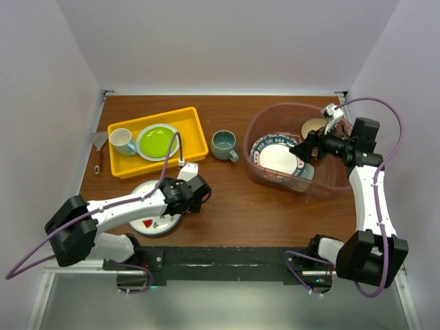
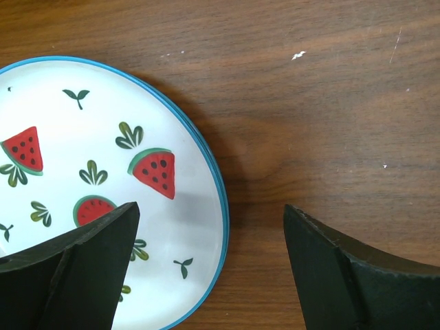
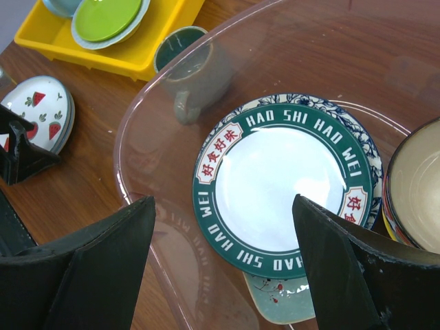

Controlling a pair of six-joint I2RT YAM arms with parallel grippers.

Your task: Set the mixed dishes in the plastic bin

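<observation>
A stack of white watermelon-patterned plates [image 1: 152, 221] [image 2: 79, 151] lies at the front left of the table. My left gripper [image 1: 194, 203] is open just over its right edge, one finger above the plate, the other above bare wood. The translucent plastic bin [image 1: 268, 115] at right holds a green-rimmed plate [image 1: 278, 155] [image 3: 275, 189], a small square dish [image 3: 271, 299] beneath it and beige round dishes [image 3: 419, 179]. My right gripper [image 1: 306, 148] is over the bin, open, nothing between its fingers.
A yellow tray [image 1: 127, 166] at back left holds a light-blue mug [image 1: 122, 141] and a green plate on a pale one [image 1: 157, 141]. A teal mug [image 1: 223, 144] stands left of the bin. A spatula [image 1: 97, 148] lies at far left. The front middle table is clear.
</observation>
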